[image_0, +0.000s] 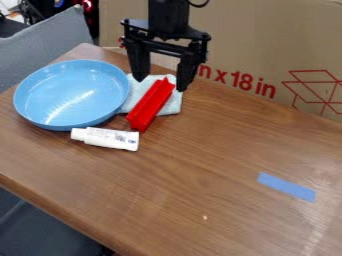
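Note:
My black gripper (162, 66) is raised at the top centre of the camera view, fingers apart, above a white cloth (170, 104) and a red bar-shaped object (151, 106) lying on that cloth. Nothing shows between the fingers. A blue plate (67, 95) lies to the left on the wooden table (187, 190). A white tube (104, 138) lies just below the plate and the red object.
A cardboard box (267, 45) stands along the back. A strip of blue tape (286, 186) is on the table at the right. The front and right of the table are mostly clear. A grey object (38, 45) is at the far left.

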